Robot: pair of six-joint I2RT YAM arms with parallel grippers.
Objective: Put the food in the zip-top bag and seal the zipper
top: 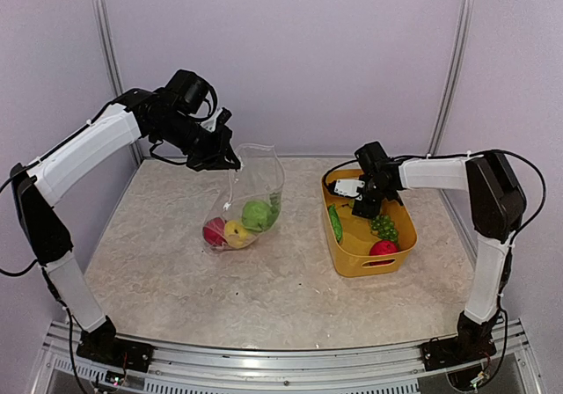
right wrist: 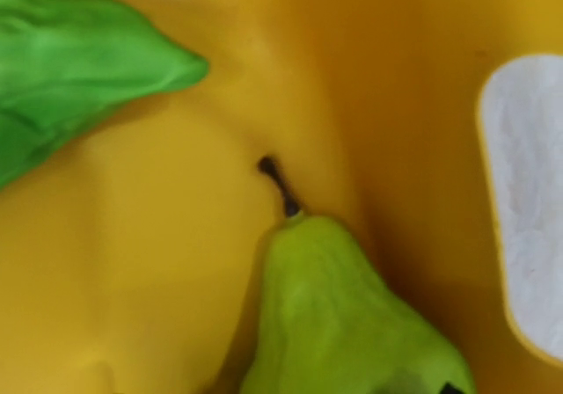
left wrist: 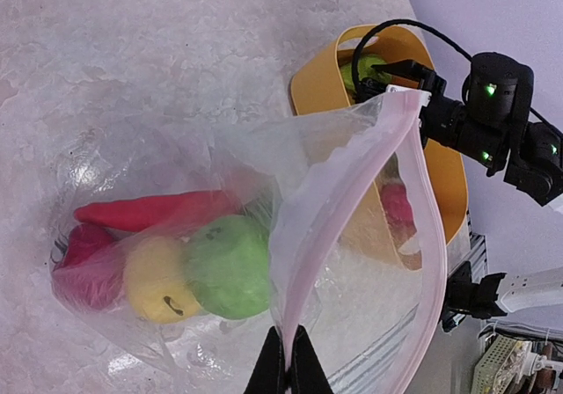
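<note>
The clear zip top bag (top: 255,178) stands open on the table, its pink-edged mouth (left wrist: 400,121) facing up. My left gripper is shut on the thin rim of that mouth. Inside the bag are a green round food (left wrist: 230,266), a yellow one (left wrist: 158,278), a purple-red one (left wrist: 88,271) and a long red one (left wrist: 154,209). My right gripper (top: 365,209) reaches down into the orange bin (top: 347,262), open. A green pear (right wrist: 339,324) lies below it, stem showing in the right wrist view; the right fingers are almost wholly out of that view.
The bin also holds a long green vegetable (top: 335,223), green grapes (top: 383,227) and a red round food (top: 383,248). Its walls and handle opening (right wrist: 532,200) stand close around my right gripper. Table space in front of the bag is clear.
</note>
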